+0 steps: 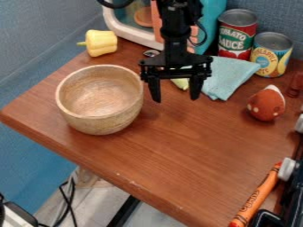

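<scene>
My black gripper (175,90) hangs over the middle back of the wooden table (178,160), its two fingers apart with open space between them. A wooden bowl (99,106) sits just to its left. Behind the gripper lie a light blue cloth (228,75) and a yellowish item, partly hidden by the fingers.
At the back stand a tomato sauce can (236,35) and a second can (270,55). A red egg-shaped object (267,105) sits right, an orange crayon (254,199) front right, a yellow toy (98,43) back left. The front middle is clear.
</scene>
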